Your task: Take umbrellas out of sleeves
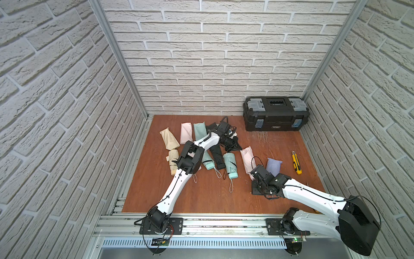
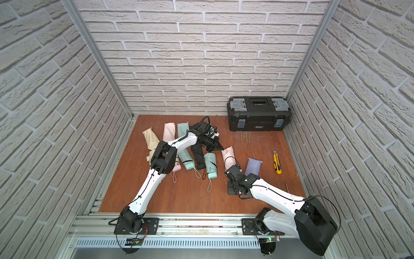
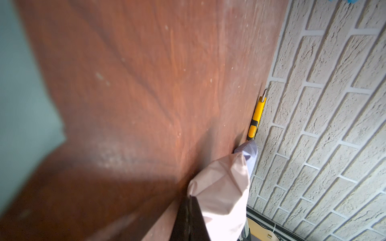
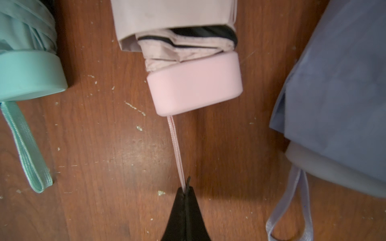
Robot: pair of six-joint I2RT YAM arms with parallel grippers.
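A pink umbrella (image 4: 195, 84) is partly out of its pale pink sleeve (image 4: 175, 14), its handle and folded fabric showing. My right gripper is shut on the umbrella's thin wrist strap (image 4: 174, 144), which is stretched straight. My left gripper is shut at the top end of the pink sleeve (image 3: 219, 184); a corner of fabric meets its fingertips, apparently pinched. A lavender umbrella in its sleeve (image 4: 325, 92) lies to the right, a mint umbrella (image 4: 30, 74) to the left.
More umbrellas and empty-looking sleeves (image 1: 186, 131) lie on the left. A black toolbox (image 1: 276, 113) stands at the back right, a yellow utility knife (image 1: 296, 161) at the right. The front middle of the table (image 1: 202, 198) is fairly clear.
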